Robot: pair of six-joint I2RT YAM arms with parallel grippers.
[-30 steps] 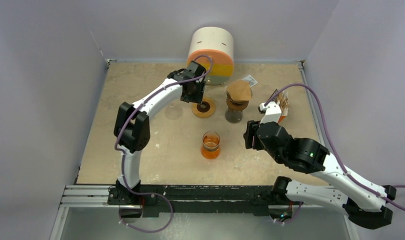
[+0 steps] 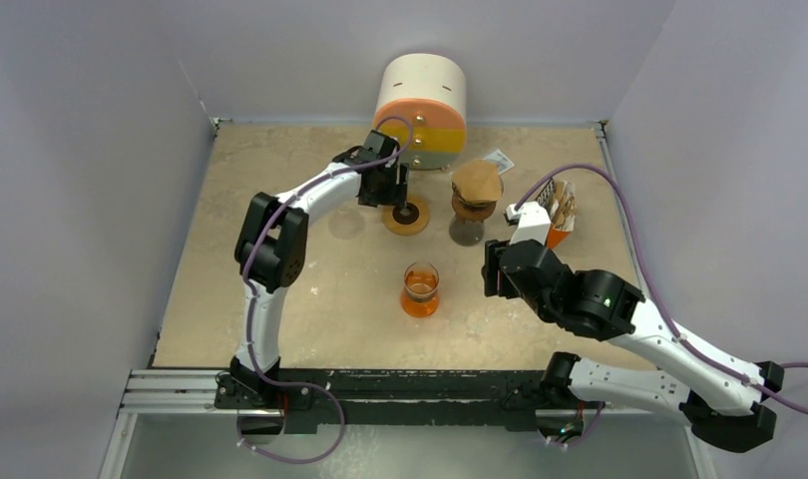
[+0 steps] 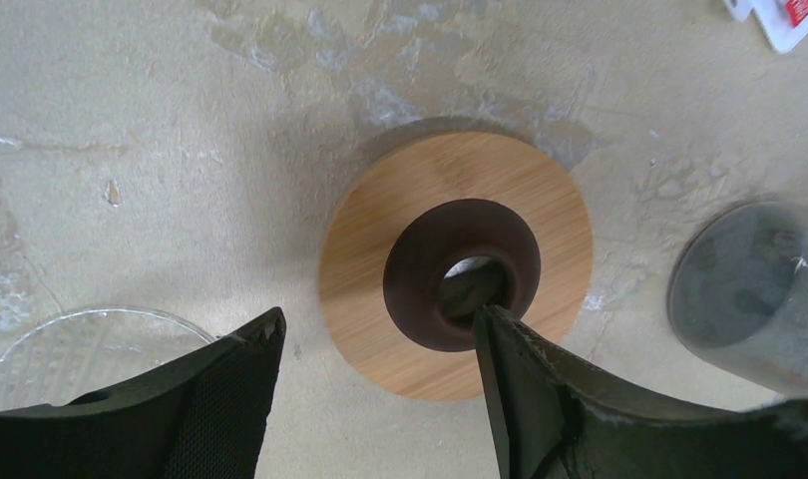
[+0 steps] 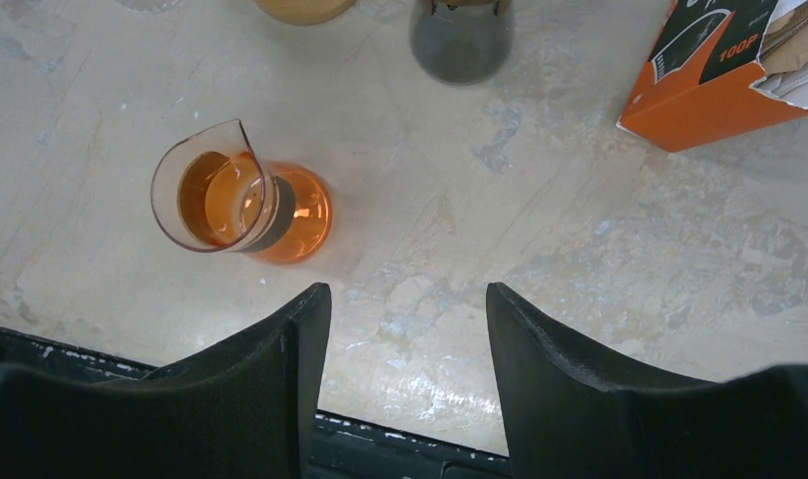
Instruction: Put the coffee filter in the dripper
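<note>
A brown coffee filter [image 2: 477,178] lies on top of the dripper [image 2: 472,209] over a dark glass carafe [image 2: 467,231], right of a round wooden coaster [image 3: 360,259] with a dark ring in its middle. My left gripper is open above that coaster, empty between its fingers. My right gripper stands open over bare table, right of a glass jug of orange liquid [image 4: 300,230]. A box of paper filters [image 4: 689,110] stands at the right.
A white cylindrical bin [image 2: 420,75] with coloured drawers stands at the back. A clear glass item [image 3: 101,349] sits left of the coaster. The table's left and front-right areas are clear.
My left gripper has shifted slightly near the coaster. The right arm has moved slightly left and up in the top view. The objects look unchanged.
</note>
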